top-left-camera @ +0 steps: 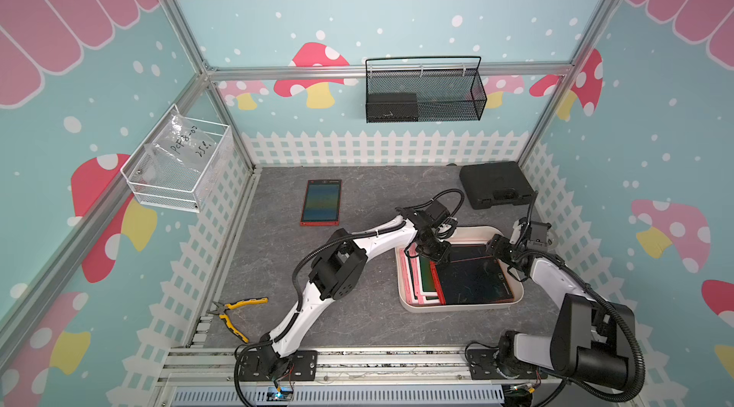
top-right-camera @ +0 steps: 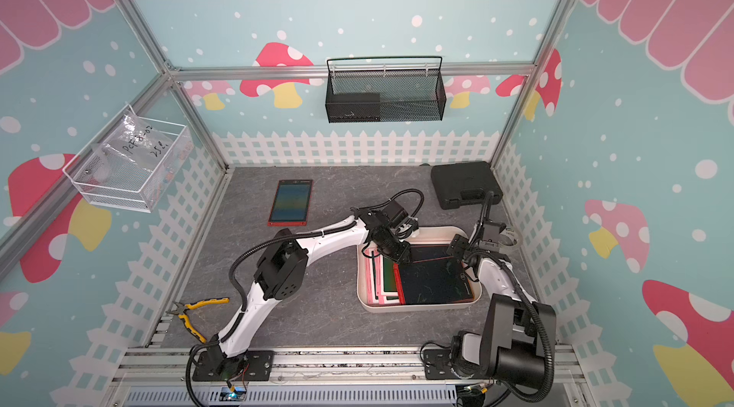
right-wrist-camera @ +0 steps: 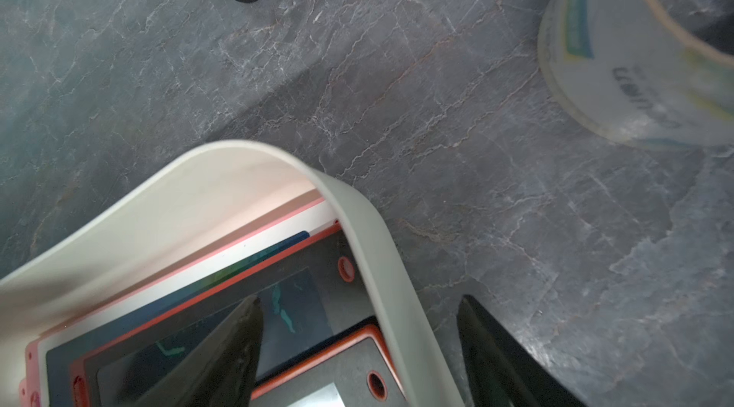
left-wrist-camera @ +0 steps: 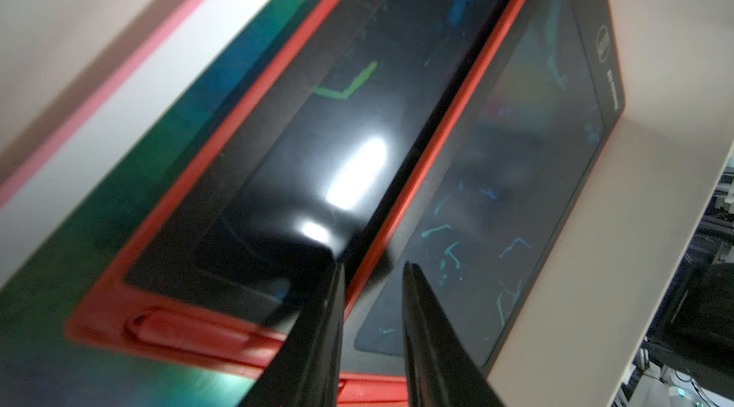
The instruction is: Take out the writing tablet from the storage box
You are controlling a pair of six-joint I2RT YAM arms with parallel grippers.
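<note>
The cream storage box [top-left-camera: 465, 310] holds two dark, red-edged writing tablets side by side. The nearer tablet [top-left-camera: 474, 282] fills most of the front; the farther tablet [top-left-camera: 468, 253] lies behind it. In the left wrist view my left gripper is narrowly open above the tablets, its fingertips over the red edge between them; contact cannot be told. My right gripper stands wider open at the box's right end, one finger on each side of the rim [right-wrist-camera: 363, 227] in the right wrist view, with a visible gap to it.
Pink-and-white framed boards [top-left-camera: 411, 284] sit in the box's left end. A separate tablet [top-left-camera: 321, 202] lies at the back left. The black case [top-left-camera: 497, 184] stands behind the box, a tape roll [right-wrist-camera: 619, 63] to its right, pliers [top-left-camera: 237, 311] front left. The middle-left table is clear.
</note>
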